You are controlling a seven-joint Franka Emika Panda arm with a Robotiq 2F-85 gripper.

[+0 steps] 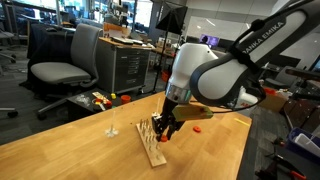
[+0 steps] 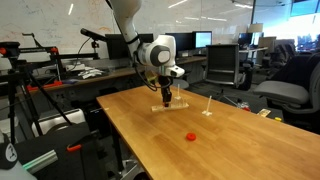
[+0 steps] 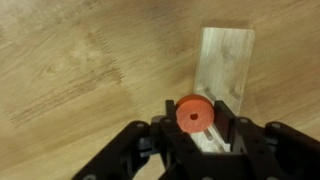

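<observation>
In the wrist view my gripper is shut on a round red piece (image 3: 195, 113), one finger on either side of it. Beneath it lies a pale wooden board (image 3: 224, 62), partly covered by the piece and the fingers. From the first exterior side, the gripper (image 1: 163, 136) is low over the board (image 1: 152, 151), with a bit of red at its fingertips. Several upright pegs (image 1: 146, 132) show at the board's far end. In the second exterior view the arm and gripper (image 2: 167, 97) stand far back, over the small board (image 2: 161, 107).
A loose red disc (image 2: 191, 136) lies on the open table, well away from the board. A thin white stand (image 1: 112, 122) is left of the board. A low black table with colored items (image 1: 100, 100) sits beyond the back edge. The table's left side is clear.
</observation>
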